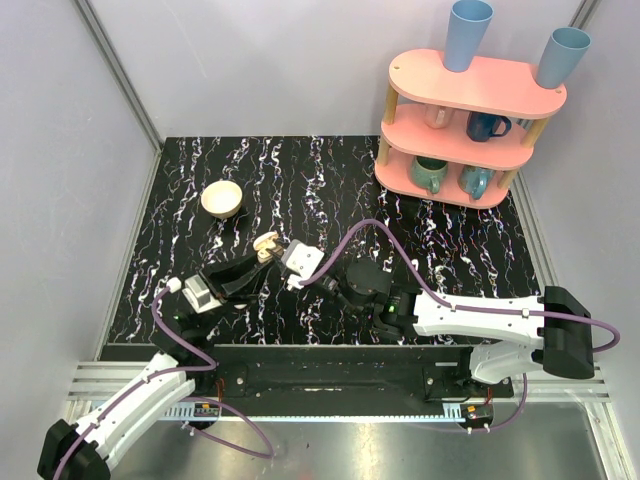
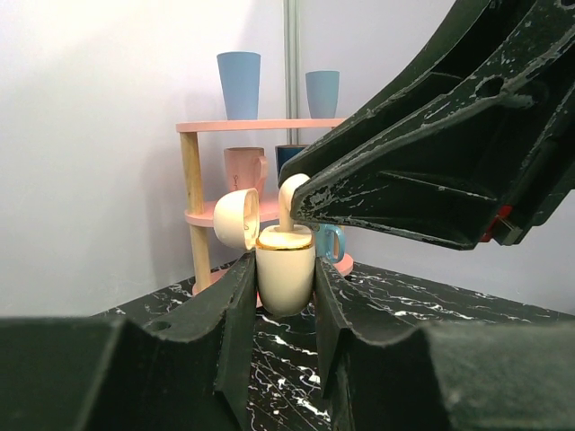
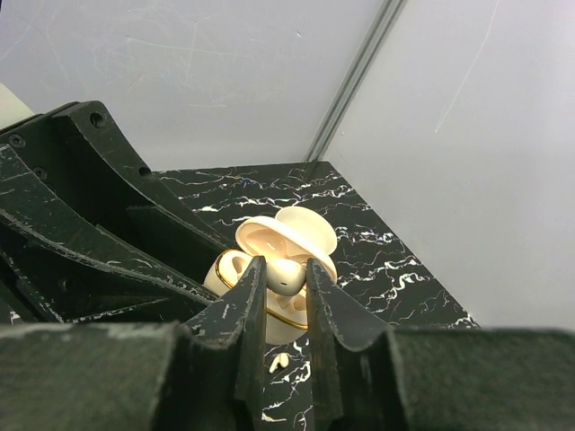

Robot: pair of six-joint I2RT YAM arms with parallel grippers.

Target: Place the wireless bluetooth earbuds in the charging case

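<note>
In the left wrist view my left gripper is shut on the cream charging case (image 2: 286, 280), held upright with its lid (image 2: 235, 218) flipped open. My right gripper comes from the upper right, shut on a cream earbud (image 2: 294, 187) whose lower end is in the case's top. In the right wrist view that earbud (image 3: 286, 276) sits between my right fingers, over the open case. A small cream piece (image 3: 279, 361), apparently another earbud, lies on the counter below.
A cream bowl (image 1: 221, 199) stands on the back left of the black marbled counter (image 1: 320, 180). A pink three-tier rack (image 1: 475, 82) with cups and mugs stands at the back right. White walls enclose the sides and back.
</note>
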